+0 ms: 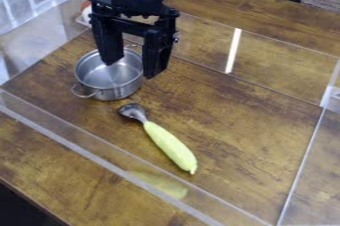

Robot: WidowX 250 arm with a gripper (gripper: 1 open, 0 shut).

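Note:
The black gripper hangs over a small steel pot with handles at the upper left; its lower parts hide part of the pot, and its fingers are open. Below the pot, a steel spoon lies beside a pale yellow-green elongated object, possibly a toy vegetable or a handle, lying diagonally on the wooden table.
Clear transparent panels edge the table at the left, front and right. A pale object, partly hidden, sits at the upper left behind the arm. The table's middle right is bare.

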